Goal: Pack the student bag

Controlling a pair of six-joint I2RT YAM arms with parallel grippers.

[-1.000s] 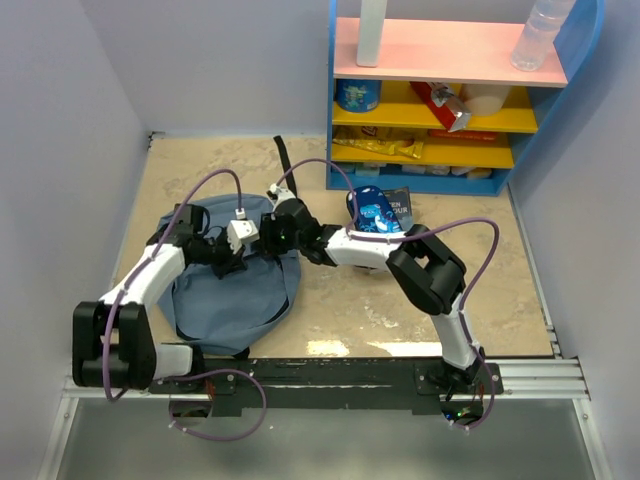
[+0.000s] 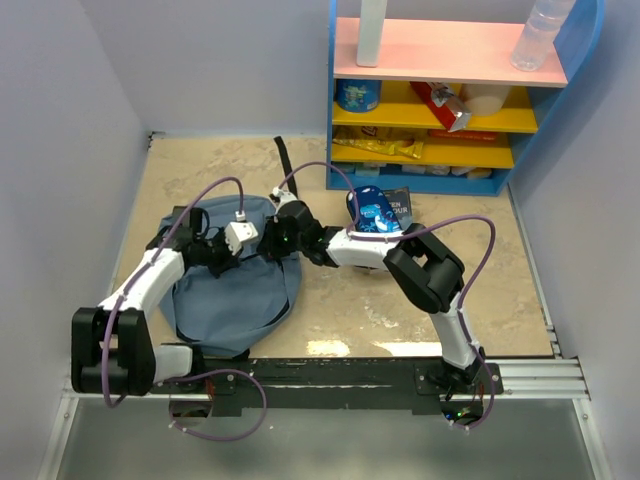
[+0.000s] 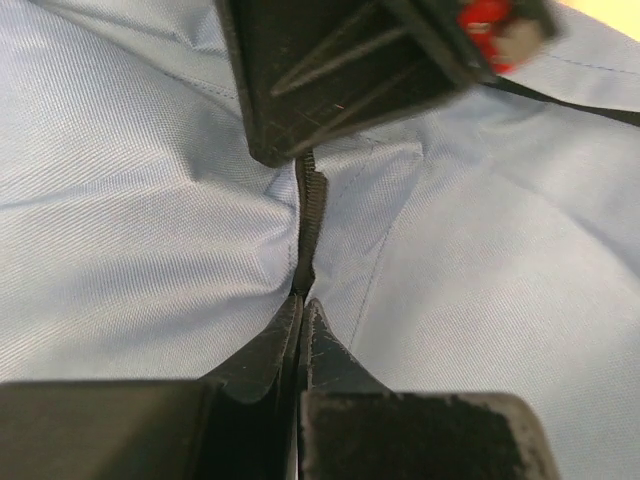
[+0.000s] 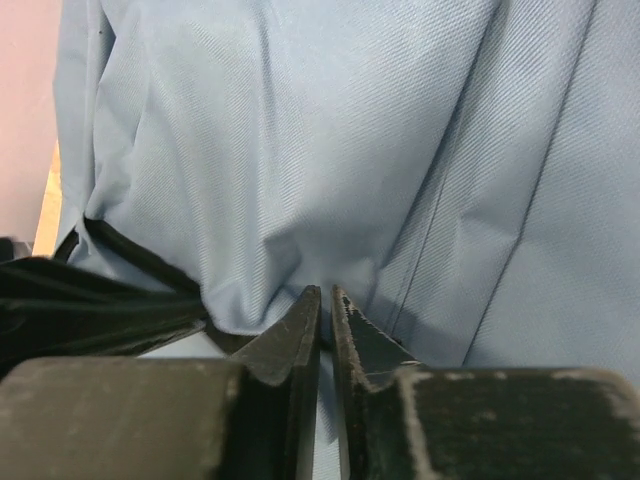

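Observation:
The grey-blue bag [image 2: 220, 315] lies on the left of the worktop. My left gripper is shut at a dark zipper strip [image 3: 310, 230] in the bag's fabric; whether it pinches the strip is unclear. My right gripper sits close to it, its fingertips close together on the bag fabric [image 4: 320, 150] beside a dark edge; whether anything lies between them is hidden. In the left wrist view a dark gripper body hangs just above the zipper.
A blue patterned case [image 2: 374, 208] and a dark booklet [image 2: 398, 203] lie right of the bag. A blue shelf unit [image 2: 330, 100] with goods stands at the back. The worktop's right part [image 2: 500, 290] is clear.
Both arms have shifted only very slightly at the bag; little else differs in the top view.

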